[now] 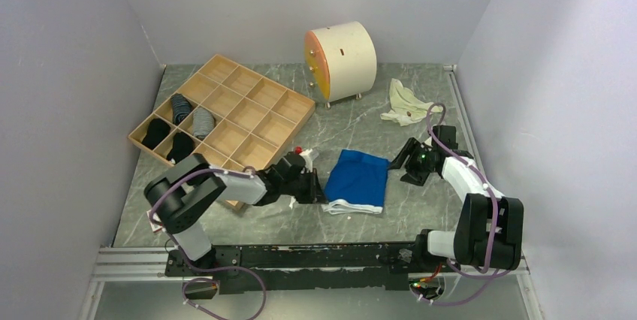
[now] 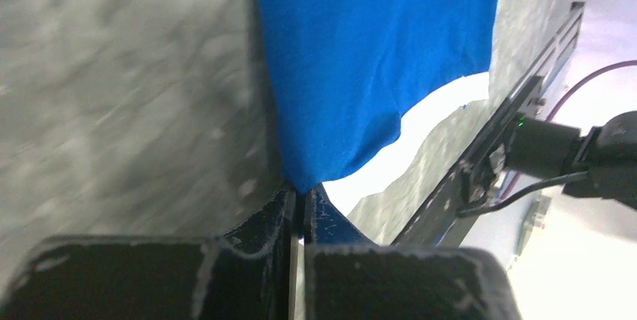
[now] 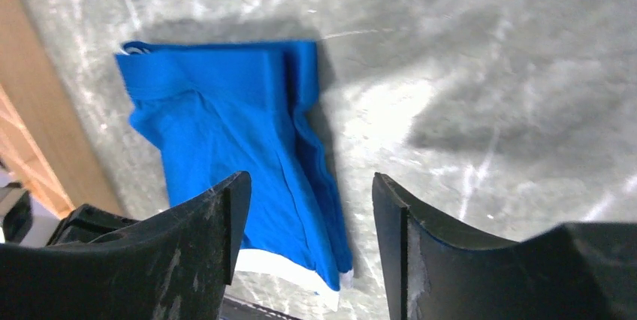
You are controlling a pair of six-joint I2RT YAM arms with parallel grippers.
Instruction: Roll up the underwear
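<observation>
Folded blue underwear (image 1: 356, 176) with a white band along its near edge lies on the grey marbled table. My left gripper is shut on its near left corner, cloth pinched between the fingertips. In the right wrist view the underwear (image 3: 225, 147) spreads to the left, with folded layers along one side. My right gripper has its fingers apart, bare table showing in the gap; it stands just off the cloth's right edge in the top view.
A wooden divided box (image 1: 225, 113) at the left holds several dark and grey rolled items. At the back stands a cream drum-shaped cabinet (image 1: 343, 61), and a pale yellow cloth (image 1: 408, 104) lies at back right. Table in front of the underwear is clear.
</observation>
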